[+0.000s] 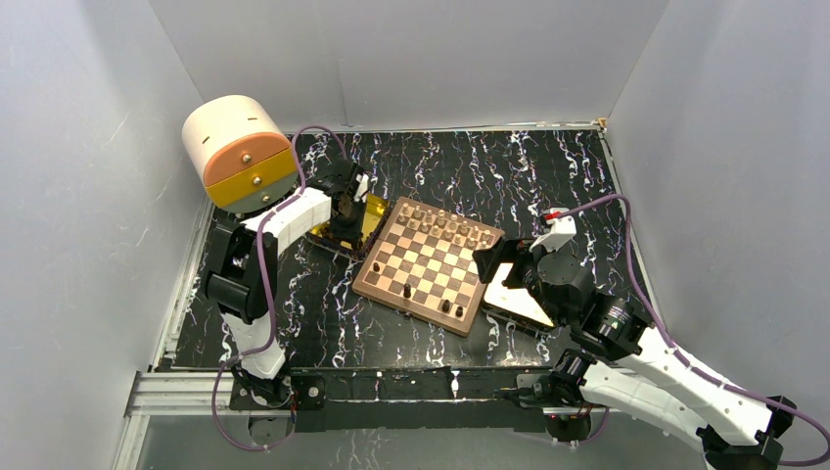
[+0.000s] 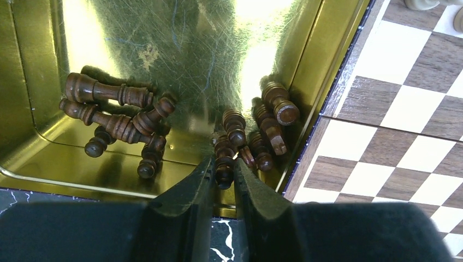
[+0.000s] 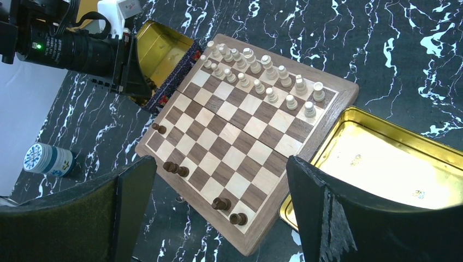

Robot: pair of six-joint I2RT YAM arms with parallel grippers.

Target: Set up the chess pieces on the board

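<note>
In the left wrist view, brown chess pieces lie in two heaps inside a gold tray [image 2: 306,71]. My left gripper is low over the right heap, its fingers close on either side of a dark pawn-like piece [image 2: 224,176]; whether they grip it cannot be told. The chessboard [image 3: 218,131] has two full rows of light pieces [image 3: 266,71] along its far side. On the near side stand several dark pieces: a small one [image 3: 159,128], a taller one, and a pair [image 3: 221,203] near the corner. My right gripper is open above the board, empty.
A second gold tray [image 3: 382,120], empty where visible, sits right of the board. A blue and white jar [image 3: 49,159] stands at the left in the right wrist view. The drawer cabinet [image 1: 240,152] occupies the back left. Marble beyond the board is clear.
</note>
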